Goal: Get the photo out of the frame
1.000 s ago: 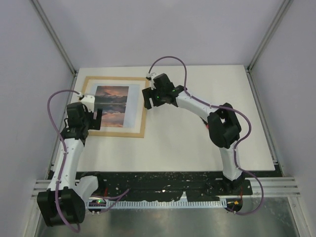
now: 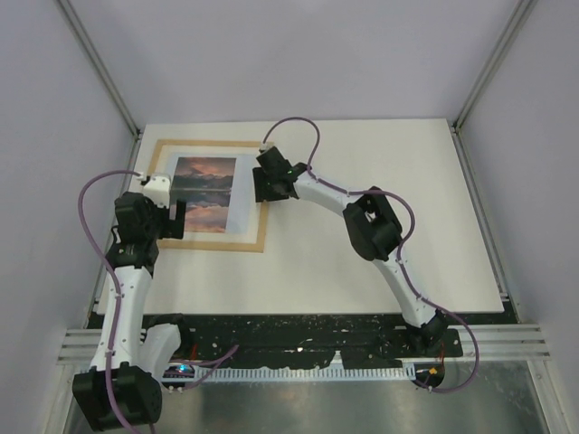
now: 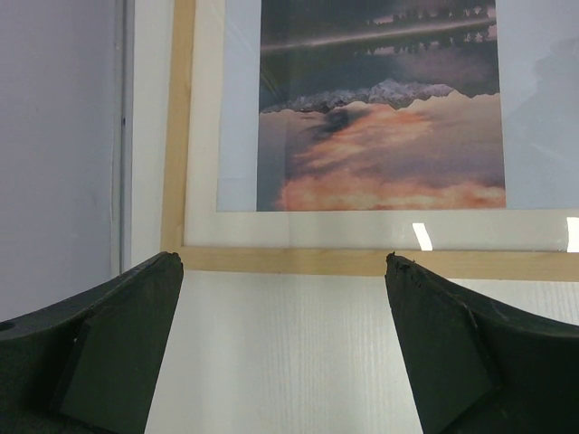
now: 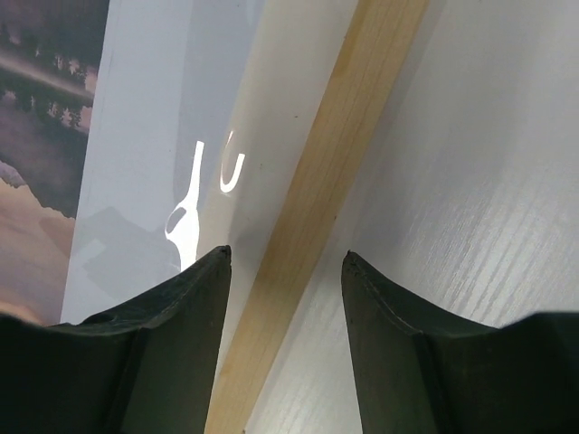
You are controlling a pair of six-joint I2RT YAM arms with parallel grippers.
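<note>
The wooden frame (image 2: pixel 204 245) lies flat at the table's back left. Inside it is a sunset landscape photo (image 2: pixel 201 194), bordered by pale margins. My left gripper (image 2: pixel 177 220) is open over the frame's left part; in the left wrist view the near wooden bar (image 3: pixel 298 260) crosses ahead of its fingers (image 3: pixel 149 303), with nothing between them. At the frame's right bar (image 4: pixel 312 199), my right gripper stands part open, one finger (image 4: pixel 204 294) on either side of the bar as seen in its wrist view. Whether they touch the wood I cannot tell.
Mostly bare white table (image 2: pixel 398 154) stretches over the middle and right, with a small red-and-black object under the right arm. Grey walls (image 2: pixel 298 59) close in the back and both sides. Glare shows on the clear cover (image 4: pixel 185 226) near the right bar.
The right arm has moved left and lower, bringing its gripper over the frame's right bar, with its fingers now narrower. The left arm has shifted slightly left. Frame and photo look unmoved.
</note>
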